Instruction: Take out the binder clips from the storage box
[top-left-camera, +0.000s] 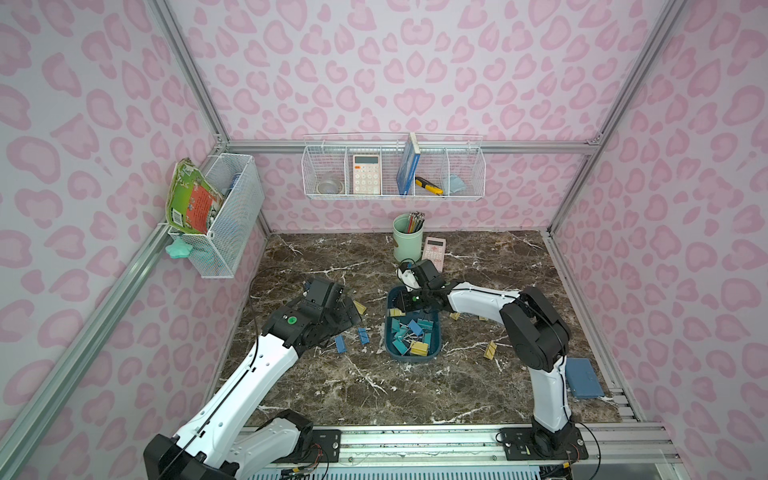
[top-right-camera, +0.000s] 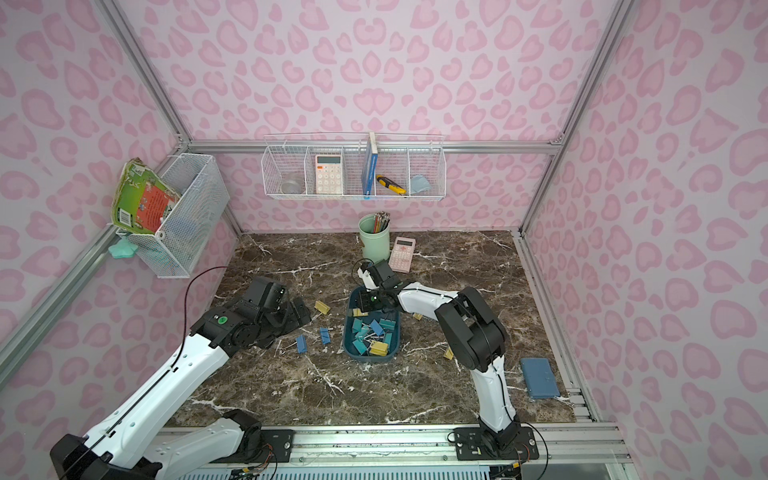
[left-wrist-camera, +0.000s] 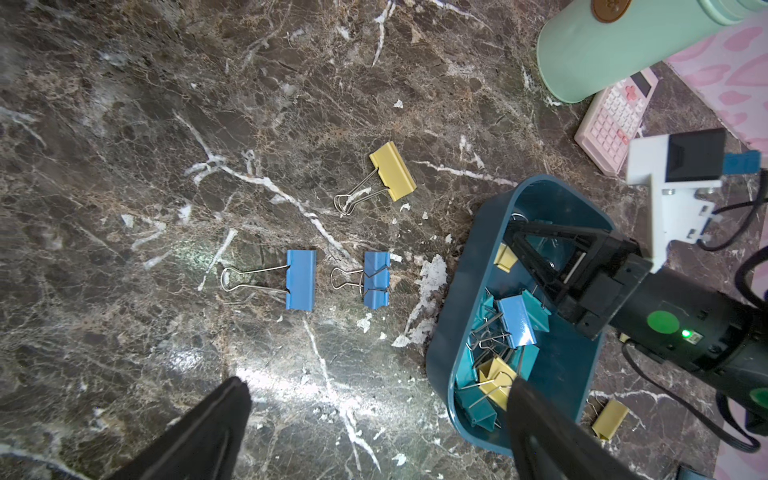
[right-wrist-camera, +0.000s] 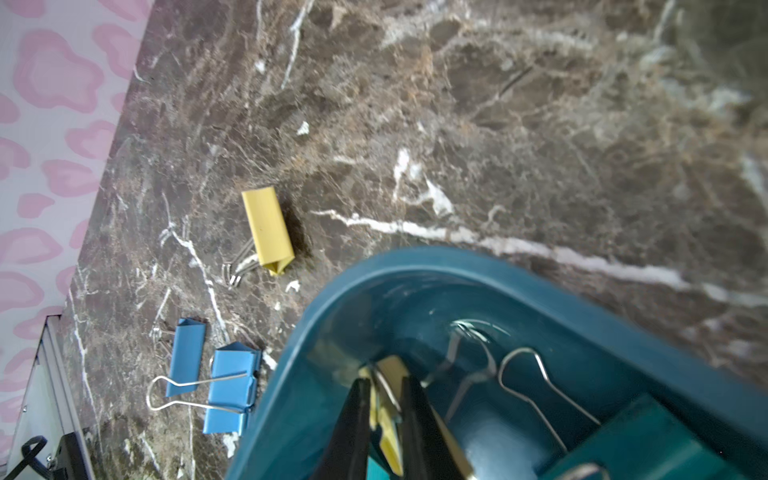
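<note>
The teal storage box (top-left-camera: 413, 358) holds several teal, blue and yellow binder clips. My right gripper reaches into the box's far end, its fingertips close together on either side of a yellow binder clip (right-wrist-camera: 391, 446) and its wire handle. Whether they grip it cannot be told. Left of the box, on the marble table, lie a yellow clip (left-wrist-camera: 393, 171) and two blue clips (left-wrist-camera: 301, 280). Over that area hangs my left gripper, its fingers (left-wrist-camera: 196, 436) wide apart with nothing between them.
A green pen holder (top-left-camera: 407, 241) and a pink calculator (top-left-camera: 433, 251) stand behind the box. Right of it lie more yellow clips (top-left-camera: 489, 349), and a blue book (top-left-camera: 583, 378) at the right edge. The table's front is mostly bare.
</note>
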